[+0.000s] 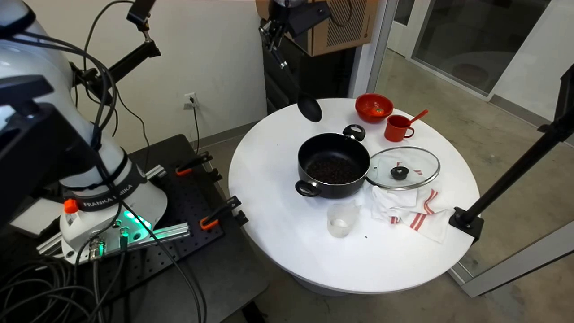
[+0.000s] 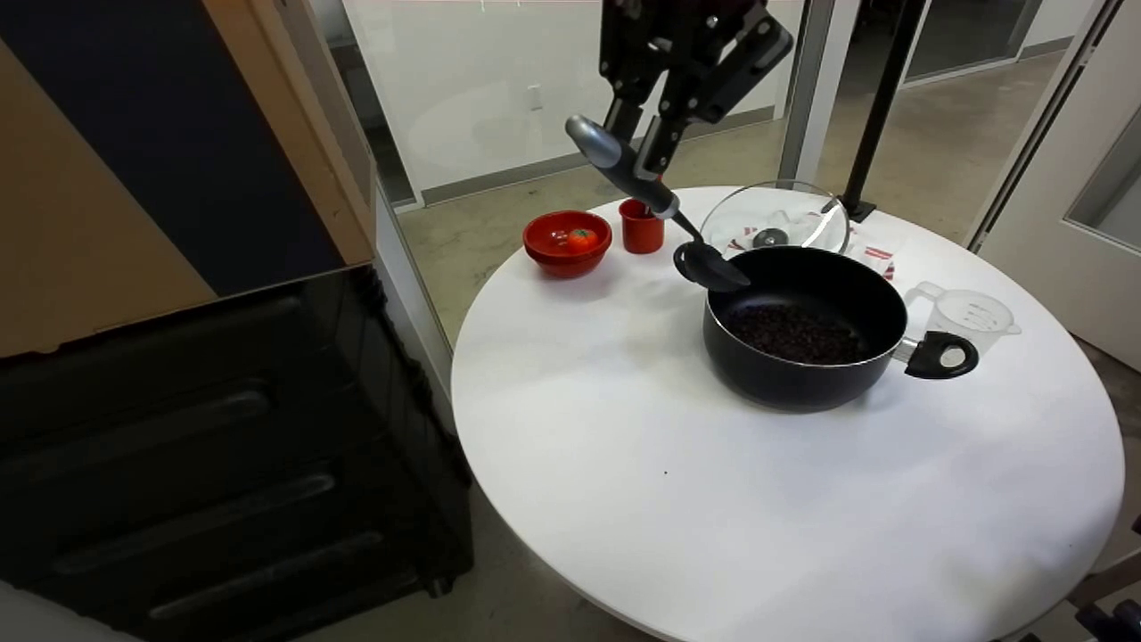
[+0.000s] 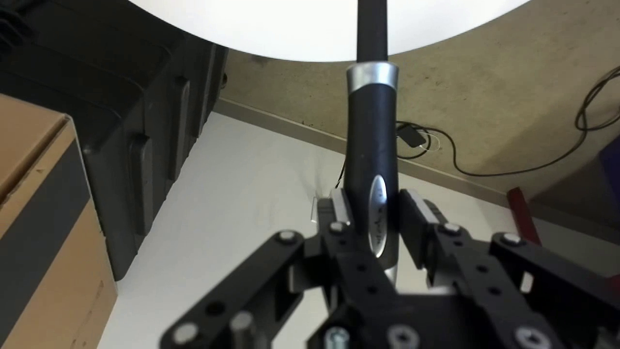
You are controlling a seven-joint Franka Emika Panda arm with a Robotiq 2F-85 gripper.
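My gripper is shut on the handle of a black spoon point(image 3: 372, 145), one finger on each side of the grip. In exterior view 1 the spoon point(image 1: 309, 107) hangs tilted, its bowl low over the far edge of the white table. Exterior view 2 shows the spoon's bowl point(image 2: 706, 266) in line with the rim of the black pot point(image 2: 808, 387); how far apart they are in depth is hard to tell there. Dark beans or similar bits point(image 1: 333, 170) cover the bottom of the pot. The spoon's bowl lies outside the wrist view.
Right of the pot, a glass lid point(image 1: 399, 172) rests on a striped towel point(image 1: 430, 215). A clear measuring cup point(image 1: 342, 220) stands in front. A red bowl point(image 1: 374, 106) and red mug point(image 1: 397, 129) are behind. The table's left side point(image 1: 263, 167) is free.
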